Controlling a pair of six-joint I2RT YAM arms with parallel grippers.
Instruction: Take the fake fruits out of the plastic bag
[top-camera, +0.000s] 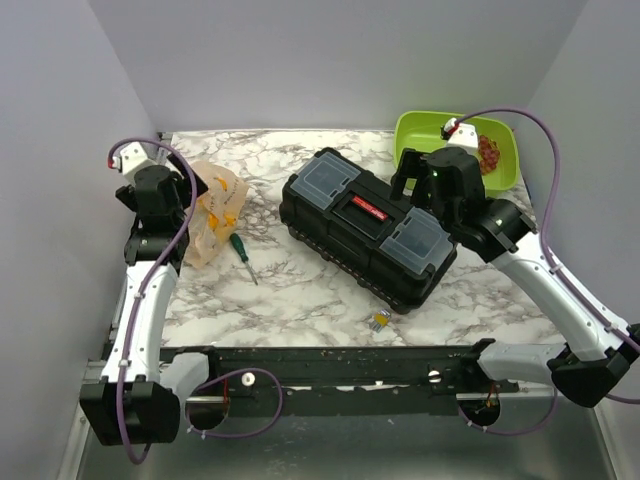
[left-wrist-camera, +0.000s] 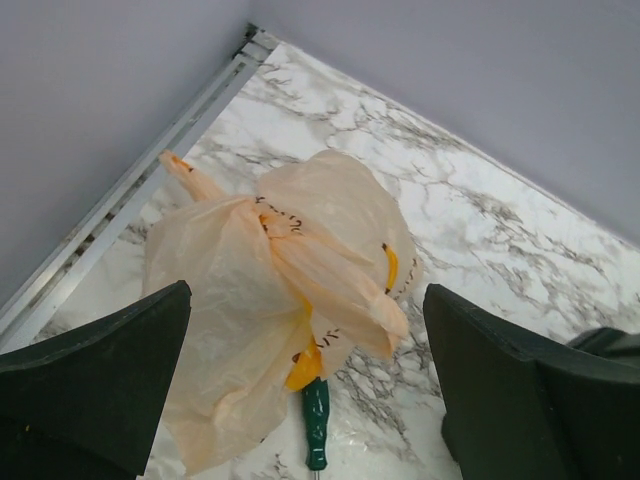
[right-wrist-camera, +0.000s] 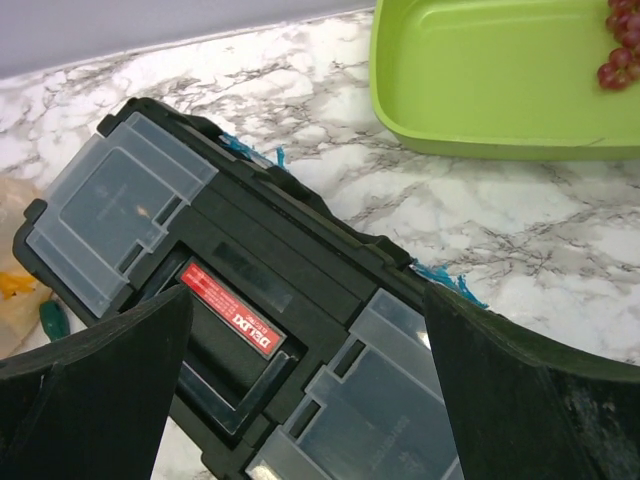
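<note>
A thin peach-coloured plastic bag (left-wrist-camera: 225, 290) lies crumpled on the left of the table, with orange-yellow patches showing on it; the fruits inside cannot be made out clearly. My left gripper is open above the bag, its black fingers (left-wrist-camera: 100, 375) spread to either side and nothing between them. In the top view the left arm partly covers the bag (top-camera: 218, 200). My right gripper stands open and empty over the black toolbox (right-wrist-camera: 245, 290). Red grapes (right-wrist-camera: 622, 50) rest in the green bin (right-wrist-camera: 480, 150).
The toolbox (top-camera: 345, 262) takes up the middle of the table. A green-handled screwdriver (top-camera: 239, 248) lies by the bag's near side. A small yellow-and-grey item (top-camera: 380, 319) sits near the front edge. The green bin (top-camera: 412, 125) stands at the back right. Bare marble shows at front left.
</note>
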